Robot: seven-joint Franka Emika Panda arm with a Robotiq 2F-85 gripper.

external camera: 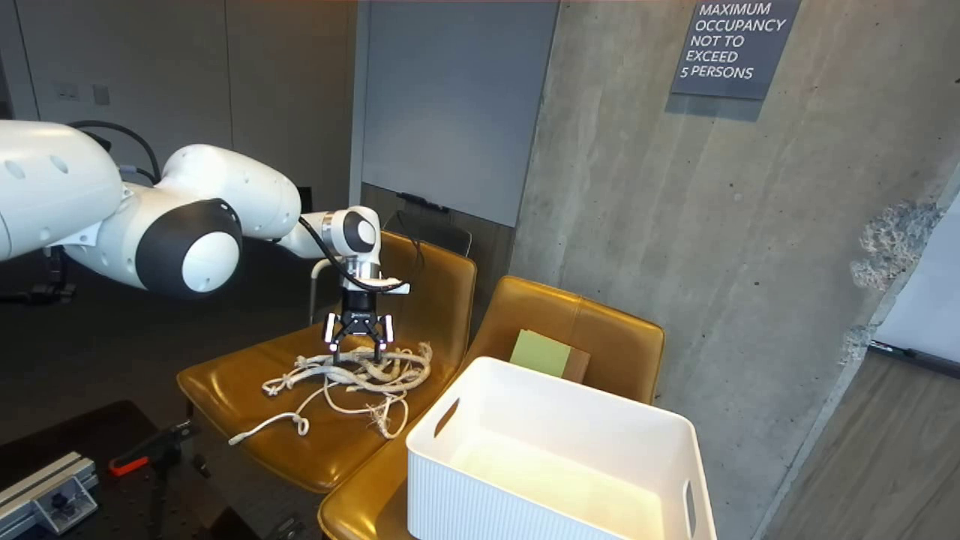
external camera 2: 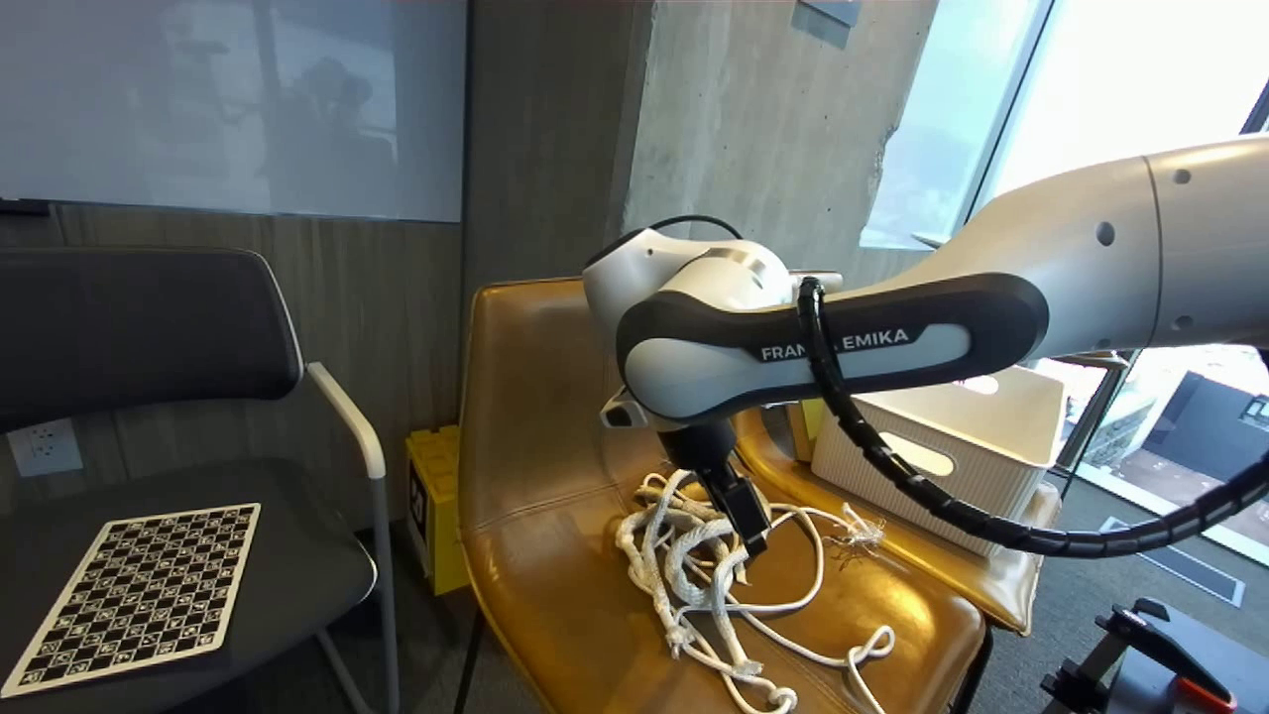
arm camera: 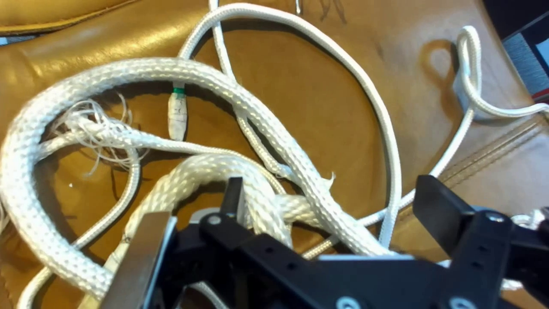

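White ropes, thick and thin, lie in a loose tangle [external camera: 387, 387] on the seat of a tan leather chair [external camera 2: 535, 559]. Over the back part of this tangle my gripper [external camera: 357, 358] points downward, its two fingers spread apart and their tips at the rope's height. In the wrist view, thick rope [arm camera: 288, 139] curves behind the open fingers, and a twisted piece [arm camera: 206, 172] runs close to the left finger [arm camera: 234, 198]. Whether any strand touches the fingers I cannot tell. The right finger [arm camera: 437, 211] stands well apart from the left one.
An empty white bin [external camera: 558, 396] stands on the adjoining tan chair, with a green block [external camera: 540, 352] behind it. A dark chair [external camera 2: 190, 559] holding a patterned board [external camera 2: 137, 595] is off to one side. Clamps and tools [external camera: 148, 450] occupy the near left corner.
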